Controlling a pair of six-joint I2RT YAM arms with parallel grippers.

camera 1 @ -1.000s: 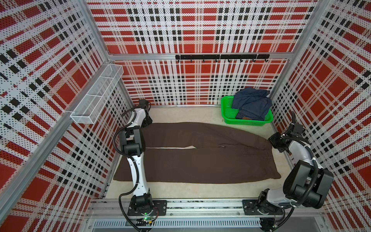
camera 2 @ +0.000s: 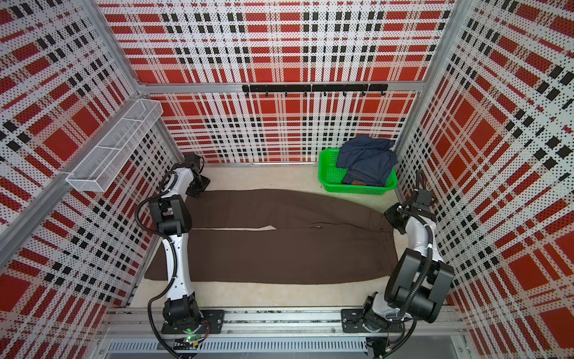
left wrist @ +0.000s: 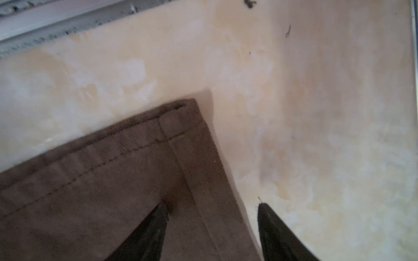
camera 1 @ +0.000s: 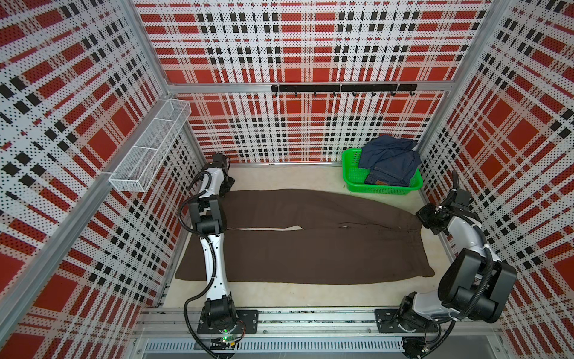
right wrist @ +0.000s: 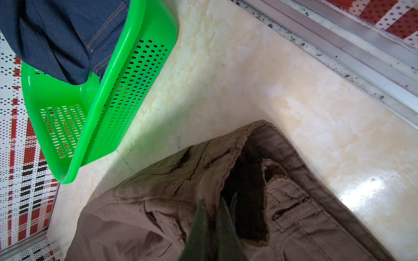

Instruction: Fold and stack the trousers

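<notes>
Brown trousers [camera 1: 311,256] lie spread lengthwise over the table, the legs toward the left and the waist at the right. In the left wrist view, my left gripper stands open above a leg's hem corner [left wrist: 180,117]; one finger is over the cloth, the other past its edge. At the waist end, my right gripper is shut with the waistband edge [right wrist: 213,180] pinched between its fingers. The waistband gapes there, showing the dark inside. My left arm covers part of the legs in both top views.
A green basket [right wrist: 91,130] holding folded dark blue trousers [camera 1: 389,160] stands at the back right, close to the right gripper. A white wire rack [camera 1: 152,146] hangs on the left wall. Bare table [camera 1: 287,177] shows behind the brown trousers.
My left arm has shifted slightly at the far left corner of the trousers. The right arm and cloth look almost unchanged.
</notes>
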